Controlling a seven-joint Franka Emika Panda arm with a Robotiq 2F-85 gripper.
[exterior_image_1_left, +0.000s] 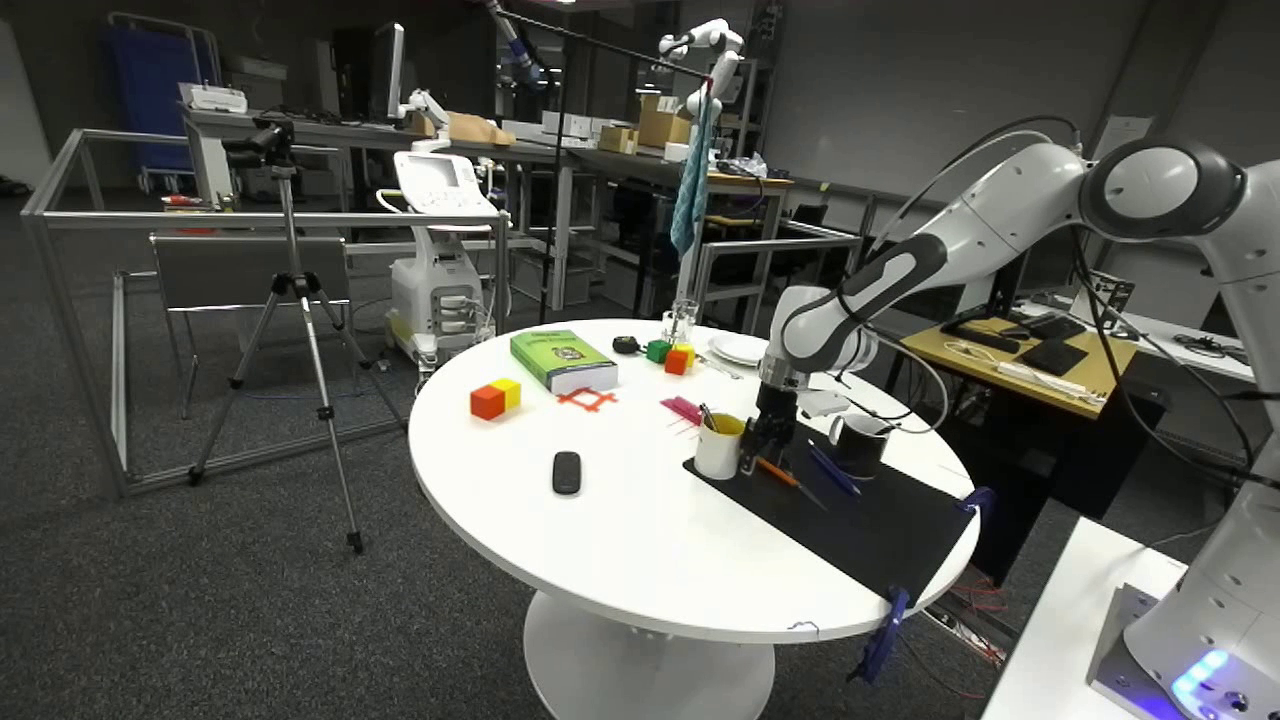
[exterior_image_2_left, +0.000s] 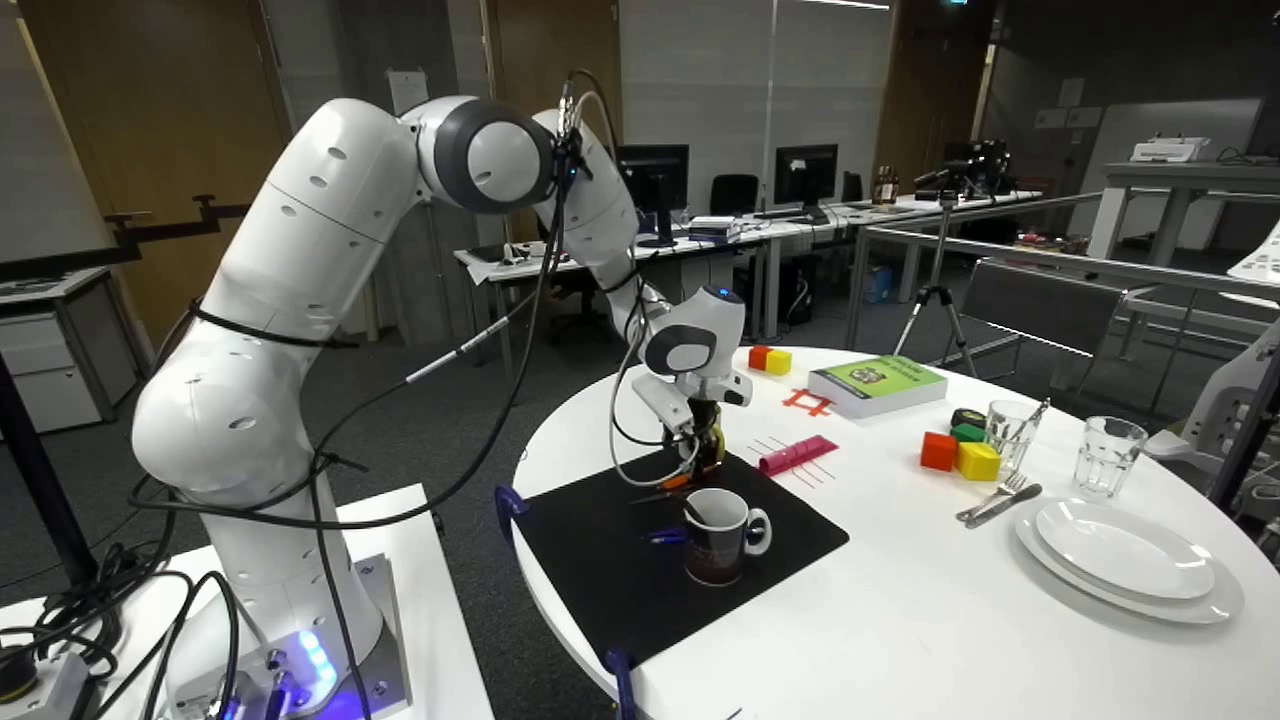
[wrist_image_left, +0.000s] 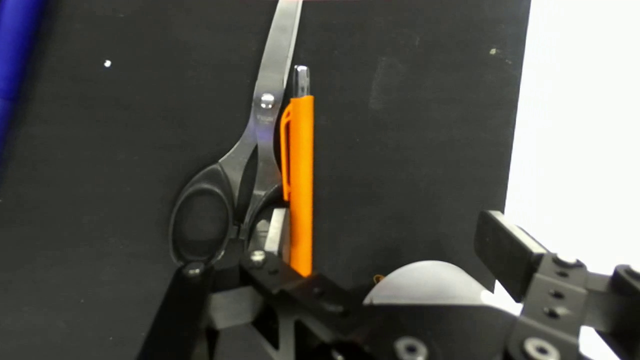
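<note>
An orange pen (wrist_image_left: 304, 162) lies on the black mat (wrist_image_left: 414, 150), beside grey scissors (wrist_image_left: 268, 114) with black handles. In the wrist view my gripper is open and low over the mat, its fingers wide apart. The pen's lower end is close along the inner side of the left finger (wrist_image_left: 277, 231); whether they touch, I cannot tell. Nothing is clamped. A white mug (exterior_image_1_left: 716, 449) with a yellow inside and a pen in it stands just left of the gripper in exterior view 1. Part of a white rounded thing (wrist_image_left: 435, 282) shows between the fingers' bases.
A blue pen (exterior_image_1_left: 833, 468) lies on the mat near a dark mug (exterior_image_2_left: 716, 546) holding something thin. A green book (exterior_image_1_left: 561, 361), coloured cubes (exterior_image_1_left: 488, 401), a black mouse (exterior_image_1_left: 566, 473) and white plates (exterior_image_2_left: 1125, 550) sit elsewhere. Front-left table is clear.
</note>
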